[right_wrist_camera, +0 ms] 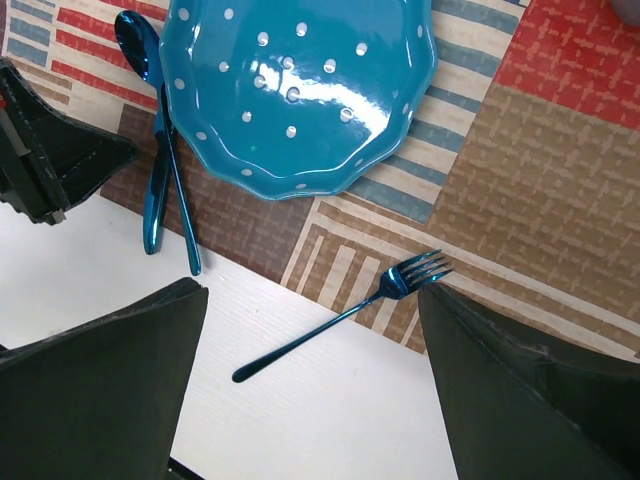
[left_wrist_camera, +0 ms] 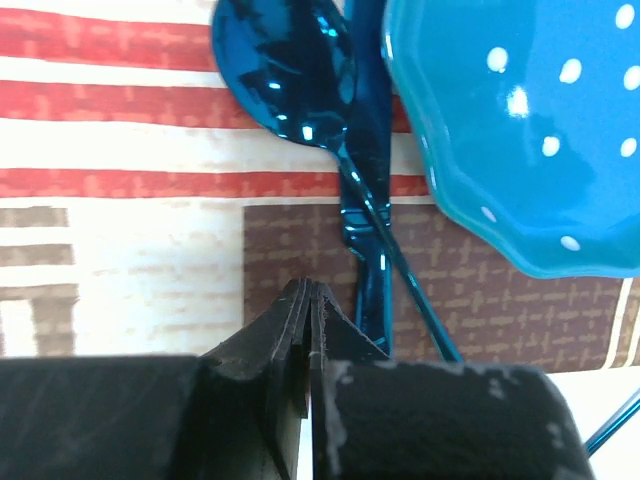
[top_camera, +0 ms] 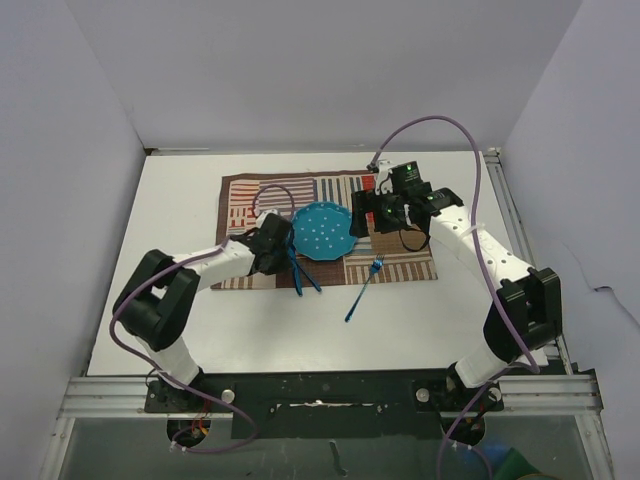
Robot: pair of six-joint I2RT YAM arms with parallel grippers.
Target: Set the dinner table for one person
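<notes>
A scalloped blue plate with white dots lies near the middle of the patterned placemat. Along its left side rest a blue spoon and a blue knife; the spoon's handle crosses over the knife. My left gripper is shut with nothing between its fingers, just left of the knife. The blue fork lies slanted, tines on the mat and handle on the bare table. My right gripper hovers open above it, apart from the fork.
A dark round object shows at the corner of the right wrist view. White table lies bare in front of the mat. Both arms reach in over the mat's left and right parts.
</notes>
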